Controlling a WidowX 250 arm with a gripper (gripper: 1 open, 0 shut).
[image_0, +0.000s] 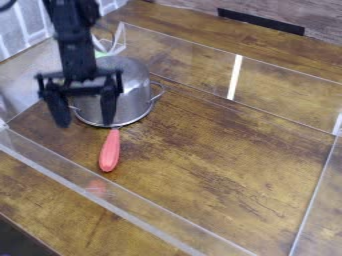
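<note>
My gripper (79, 100), dark and blurred by motion, hangs open in the left part of the camera view, in front of and partly over a silver pot (132, 99), hiding much of it. A pink elongated object (110, 150) lies on the wooden surface below the pot, to the lower right of my gripper and apart from it. Nothing shows held between the fingers.
Transparent walls (187, 220) border the wooden work surface (234, 170). A small green object, mostly hidden, is behind the pot at the upper left. The middle and right of the surface are clear.
</note>
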